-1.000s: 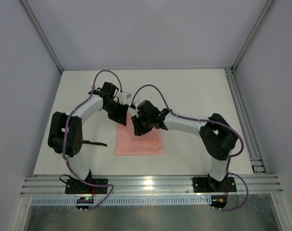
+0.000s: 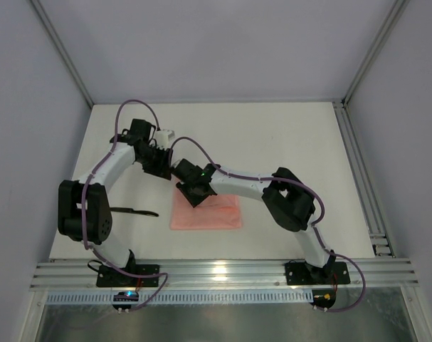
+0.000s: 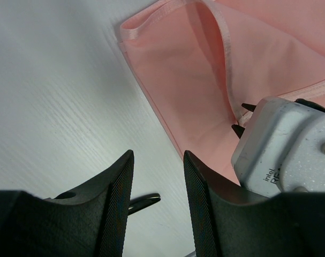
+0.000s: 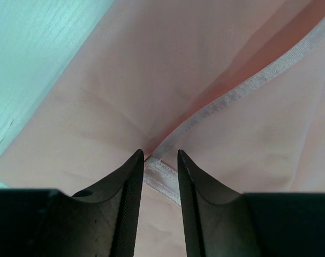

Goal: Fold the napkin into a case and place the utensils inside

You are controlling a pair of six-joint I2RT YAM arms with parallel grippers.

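The pink napkin lies on the white table with a flap folded over it. In the right wrist view, the flap's hemmed corner appears between the fingertips of my right gripper, which stands partly open low over the napkin's left side; whether the cloth is touched cannot be told. My left gripper is open and empty, beyond the napkin's left edge. A dark utensil rests on the table left of the napkin; its tip shows in the left wrist view.
My right wrist's camera housing is close beside the left gripper and hides part of the napkin. In the top view, the right half of the table is clear, as is its back.
Both arms have shifted left over the last second, the right gripper ending over the napkin's left part. Napkin and utensil look unchanged.
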